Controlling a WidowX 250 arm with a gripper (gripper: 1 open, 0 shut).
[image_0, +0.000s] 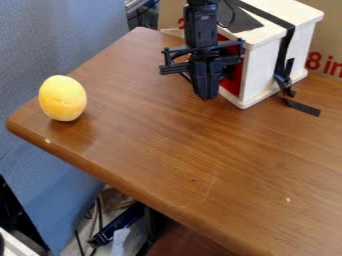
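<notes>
My black gripper (205, 78) hangs at the back of the wooden table, right in front of the red-fronted opening of a white box (257, 76). Its fingers point down near the red panel (233, 77); whether they are open or shut I cannot make out. A yellow egg-shaped object (63, 98) rests on the table near its left edge, well away from the gripper.
The wooden table (201, 170) is bare in the middle and front. Black straps run over the box, one lying on the table at its right. A cardboard box (323, 50) stands behind. The table's left edge borders blue fabric.
</notes>
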